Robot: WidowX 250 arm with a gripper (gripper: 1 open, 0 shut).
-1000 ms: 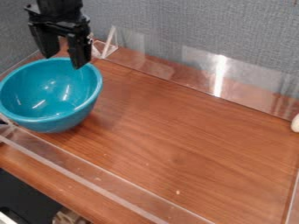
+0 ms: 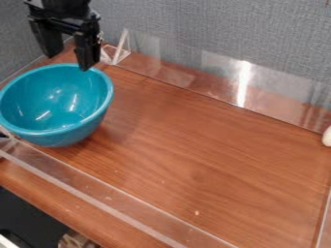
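A large turquoise bowl [image 2: 58,111] sits at the left of the wooden table, its inside empty as far as it shows. Above its back rim hangs my black gripper [image 2: 68,50], open, its fingers pointing down with nothing seen between them.
The wooden table [image 2: 207,165] is clear across the middle and right. A clear plastic border [image 2: 195,77] runs along the back by a grey padded wall. A small white object [image 2: 326,137] is at the right edge.
My gripper has shifted very slightly. The bowl has not visibly moved.
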